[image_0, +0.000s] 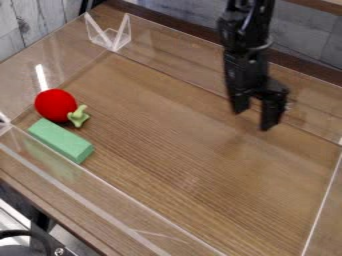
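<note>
My gripper (251, 112), dark and motion-blurred, hangs over the right rear of the wooden table; whether its fingers are open or shut is unclear. A red round object (54, 104) with a pale yellow-green piece beside it lies at the left. In front of it lies a green block (59, 142).
A clear V-shaped plastic piece (107, 32) stands at the back left. The centre and front of the wooden table (187, 190) are clear. Table edges run along the left and back.
</note>
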